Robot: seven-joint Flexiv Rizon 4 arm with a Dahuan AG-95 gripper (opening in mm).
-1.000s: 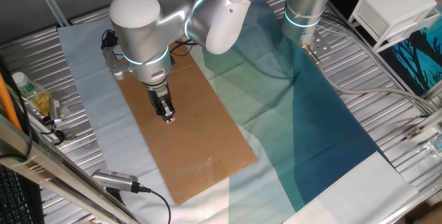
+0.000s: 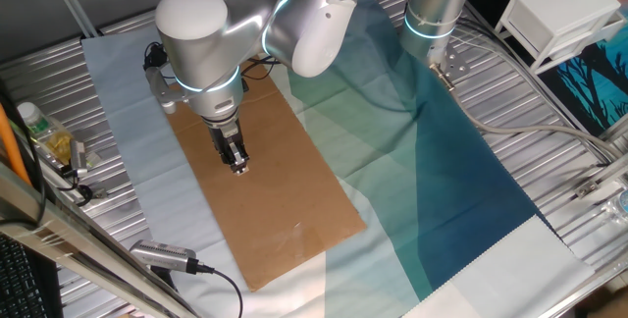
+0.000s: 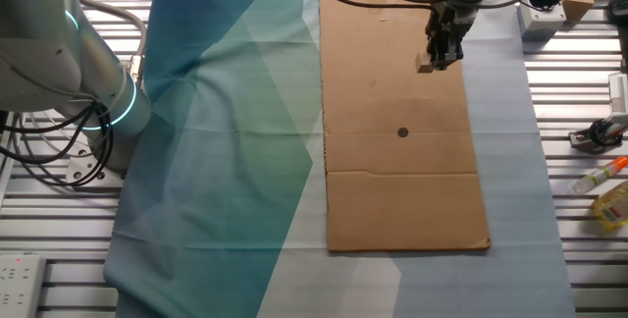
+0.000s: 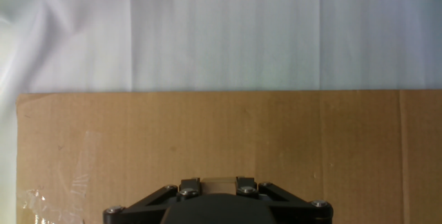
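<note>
A small light-brown wooden block (image 3: 424,63) is held at the fingertips of my gripper (image 3: 445,61), which points down over the cardboard sheet (image 3: 392,205). In the wrist view the block (image 4: 218,185) shows as a tan strip between the two black fingers. From the first exterior side, my gripper (image 2: 238,168) hangs over the middle of the cardboard (image 2: 285,210), and the block is hardly visible. How high the block is above the sheet is hard to judge. A dark round spot (image 3: 402,132) marks the cardboard, apart from the block.
A blue, green and white cloth (image 3: 226,161) lies under the cardboard. A camera-like device (image 2: 164,255) with a cable stands near the sheet's corner. Bottles (image 3: 601,175) lie beyond the cloth's edge. The rest of the cardboard is clear.
</note>
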